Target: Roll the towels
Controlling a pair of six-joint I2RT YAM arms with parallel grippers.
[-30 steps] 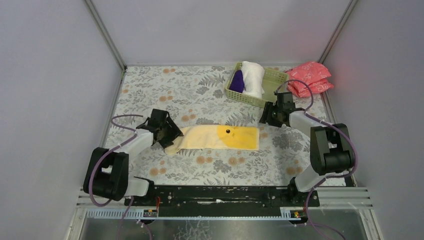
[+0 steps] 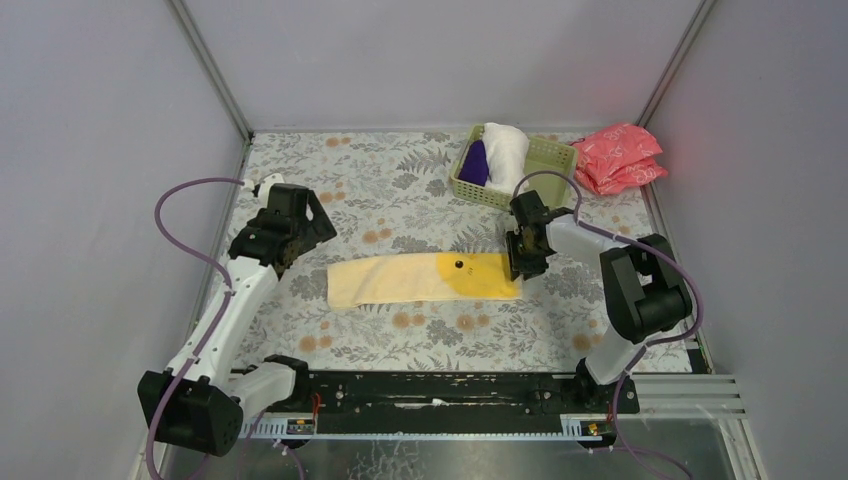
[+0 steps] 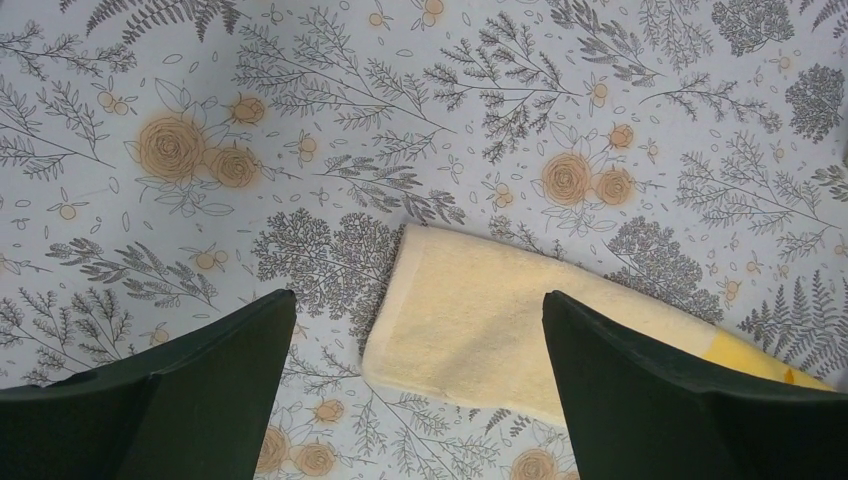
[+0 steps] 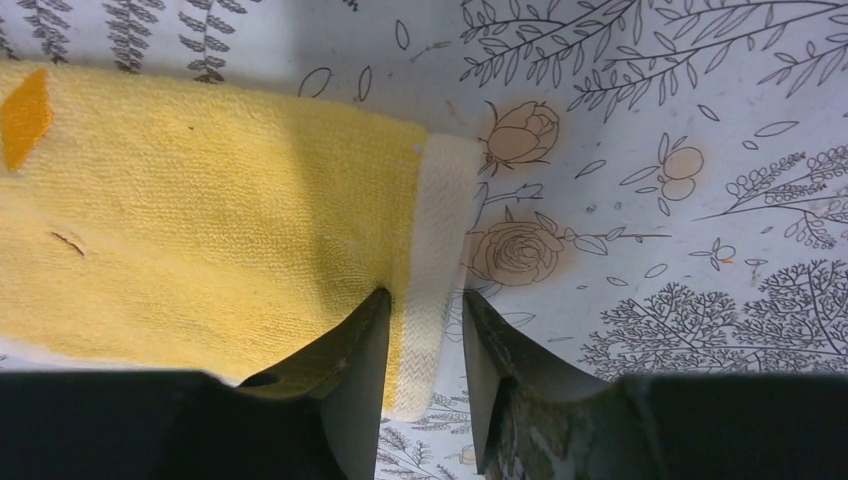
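Observation:
A long folded towel (image 2: 400,279), cream at its left and yellow towards the right, lies flat across the middle of the table. In the right wrist view its right end has a pale hem (image 4: 440,220). My right gripper is part open with its fingers on either side of that hem, the left finger pressing into the yellow cloth (image 4: 250,220). Above and left of the towel's cream end, my left gripper (image 2: 318,225) stands open. Nothing is between its fingers; the cream end (image 3: 470,310) shows below in the left wrist view.
A green basket (image 2: 552,155) at the back holds a white towel (image 2: 505,155) and a purple towel (image 2: 474,164). Red packages (image 2: 620,157) lie in the back right corner. The patterned table is clear in front of the towel.
My left gripper has let go of the cream end and moved back and left. The right gripper has come leftward onto the towel's right end.

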